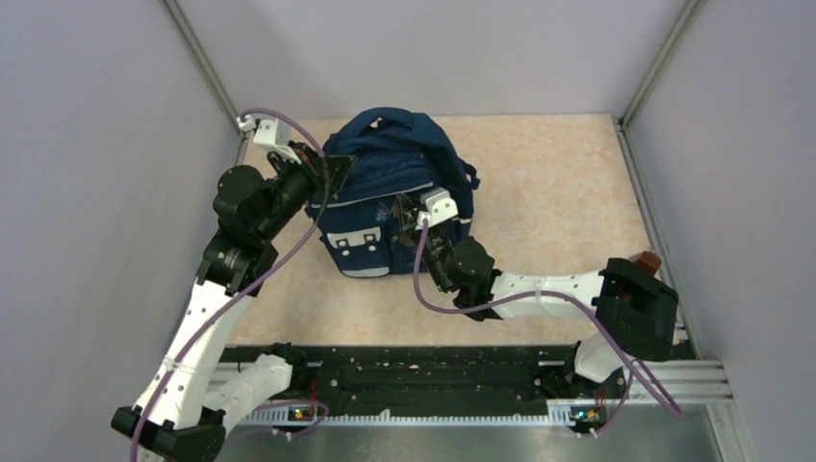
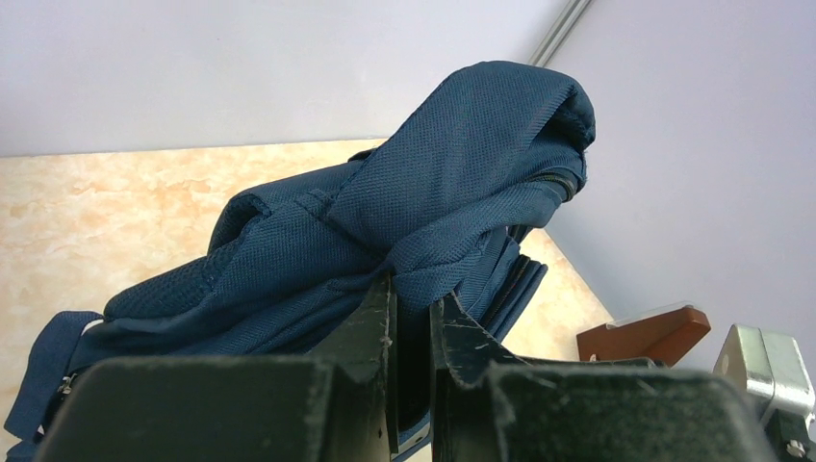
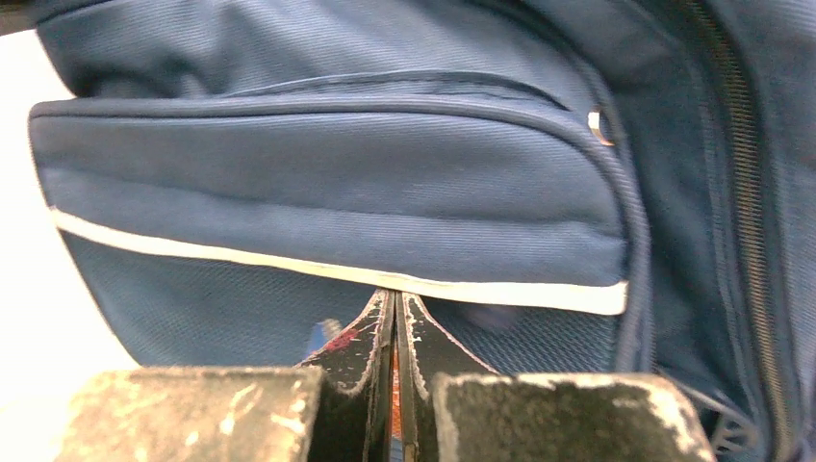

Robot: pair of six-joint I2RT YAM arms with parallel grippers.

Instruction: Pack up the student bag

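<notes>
The navy student bag (image 1: 390, 159) lies in the middle of the table, its front pockets toward me. My left gripper is shut on a fold of the bag's dark blue fabric (image 2: 452, 192) at its upper left. Low over the bag's front, my right gripper is shut, and I make out nothing held in it. Its tips are at the lower edge of a pale trim strip (image 3: 260, 258), against darker mesh. Small blue (image 3: 318, 337) and orange patches show around these fingers; what they belong to is unclear. The bag's inside is hidden.
At the table's right edge sits a brown object (image 2: 645, 335), partly behind the right arm in the top view. Bare table (image 1: 548, 192) stretches to the right of the bag. Walls close in the left, right and back.
</notes>
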